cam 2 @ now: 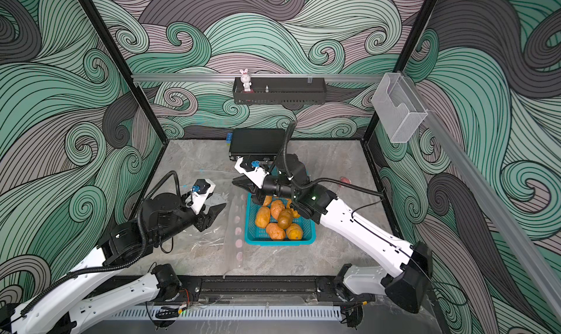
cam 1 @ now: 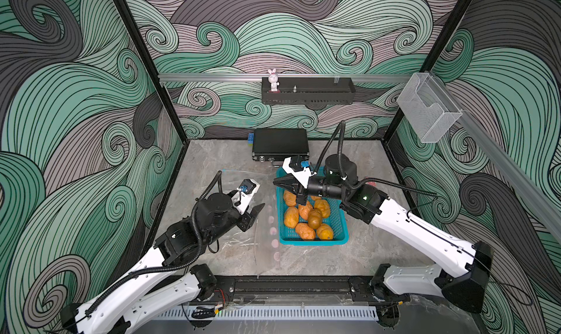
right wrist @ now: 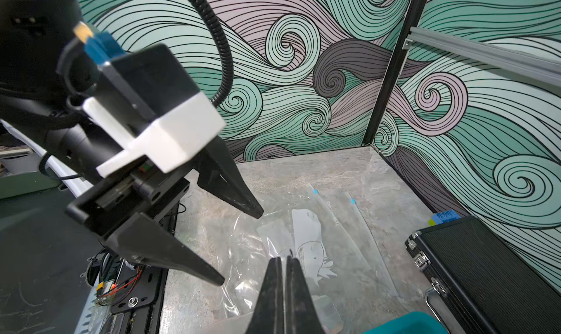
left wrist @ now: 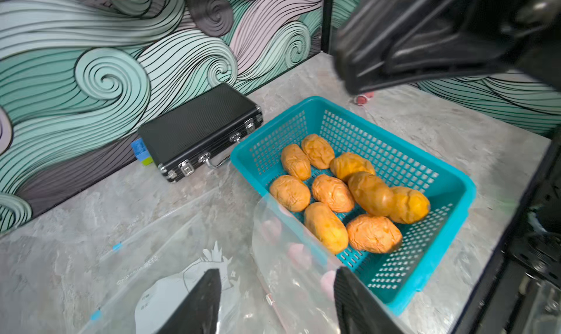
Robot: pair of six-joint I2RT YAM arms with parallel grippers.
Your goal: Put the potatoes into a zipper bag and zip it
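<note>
A blue basket holds several orange-brown potatoes. Left of it a clear zipper bag with a white print lies on the table, its pink-dotted edge along the basket in the left wrist view. My left gripper stands open over the bag, nothing between its fingers. My right gripper is raised over the basket's back left part, pointing left; in the right wrist view its fingers are shut together, with nothing seen between them.
A black case lies at the back, with a small blue object beside it. The table is clear at far left. A small red item is partly visible right of the basket.
</note>
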